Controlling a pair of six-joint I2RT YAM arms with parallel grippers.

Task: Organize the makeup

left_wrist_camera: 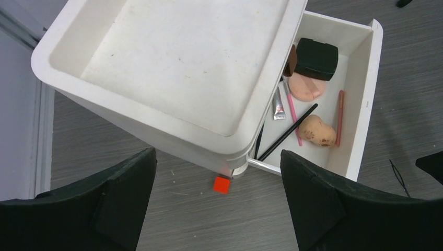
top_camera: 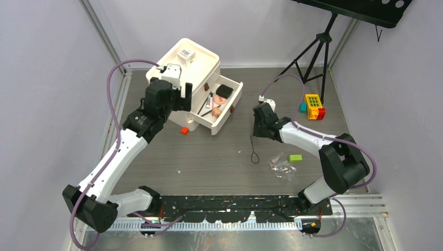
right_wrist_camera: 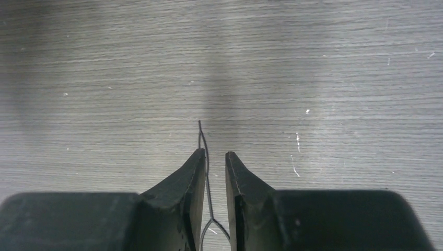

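Note:
An open white drawer (top_camera: 222, 117) holds a black case (left_wrist_camera: 316, 57), a pink puff (left_wrist_camera: 304, 87), pencils, a tube (left_wrist_camera: 278, 109) and a beige sponge (left_wrist_camera: 316, 130). My left gripper is open and empty above the drawer unit's top (top_camera: 172, 60), near its front left. My right gripper is part open, right of the drawer, over a thin black wire loop (top_camera: 255, 156) on the table; the wire shows just beyond and between its fingertips, and whether they touch it I cannot tell.
An orange block (top_camera: 184, 130) lies left of the drawer. A plastic bag (top_camera: 282, 167), green block (top_camera: 295, 158) and yellow toy (top_camera: 314, 107) lie on the right, near a black tripod (top_camera: 324, 39). The front-left table is clear.

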